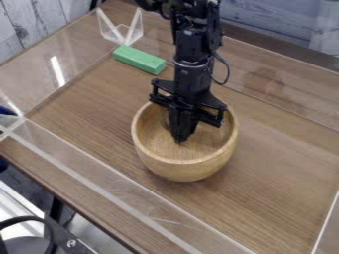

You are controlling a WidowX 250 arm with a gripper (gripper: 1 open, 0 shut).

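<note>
A wooden bowl [184, 159] stands on the wooden table [265, 198] in the middle of the view. My black gripper [181, 130] reaches down into the bowl from above, its tip low inside the rim. The fingertips are dark and crowded inside the bowl, shut, with nothing between them. The bottom of the bowl under the gripper is mostly hidden.
A green block [139, 60] lies at the back left, near a clear plastic piece at the top left. Dark cables are at the bottom left. The table to the right and left of the bowl is clear.
</note>
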